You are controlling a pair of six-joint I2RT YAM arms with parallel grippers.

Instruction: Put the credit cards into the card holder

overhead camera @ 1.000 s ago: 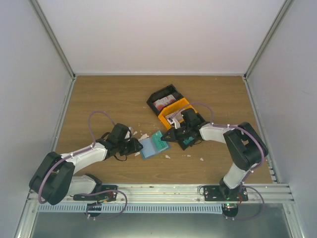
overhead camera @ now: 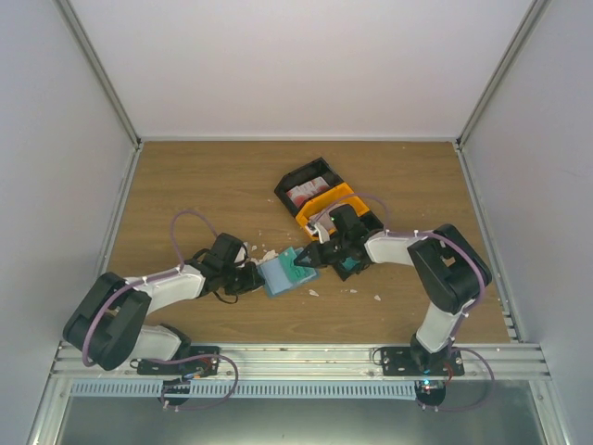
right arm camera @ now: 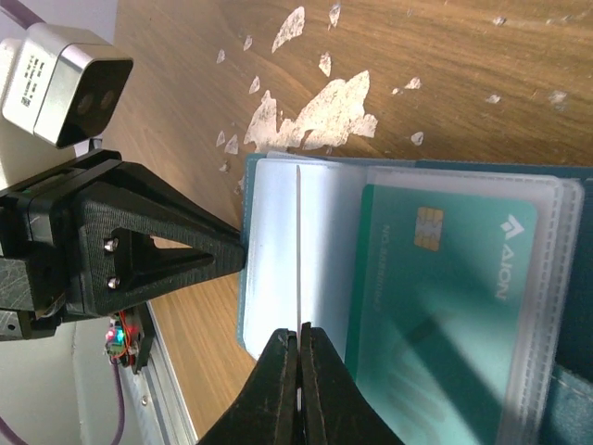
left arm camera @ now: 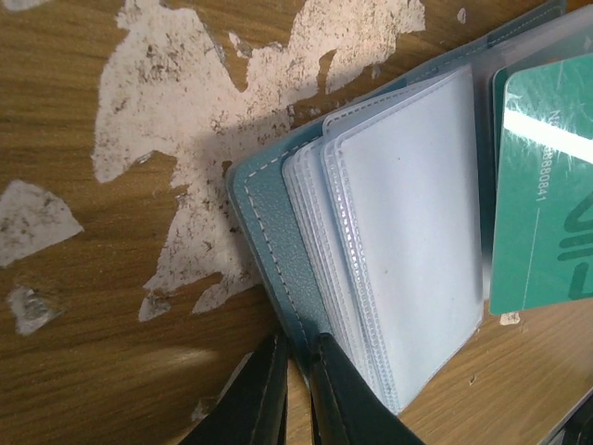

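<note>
The blue card holder (left arm camera: 278, 222) lies open on the table, with clear sleeves (left arm camera: 408, 213) fanned up from its left half. My left gripper is closed on its near left edge. A green card (left arm camera: 547, 204) hangs above the holder, and my right gripper is shut on it. From the right wrist view this held card (right arm camera: 298, 241) shows edge-on as a thin line, over the white sleeve area. Another green card (right arm camera: 445, 278) with a gold chip sits inside the holder's right-hand sleeve.
Behind the right gripper stands a black tray (overhead camera: 289, 178) with an orange section (overhead camera: 343, 191), containing several cards. A teal item (overhead camera: 346, 267) lies partly under the right arm. Worn white patches (left arm camera: 213, 139) mark the wood. The table's left and front areas are clear.
My right gripper has shifted slightly left over the holder in the top view, carrying the green card.
</note>
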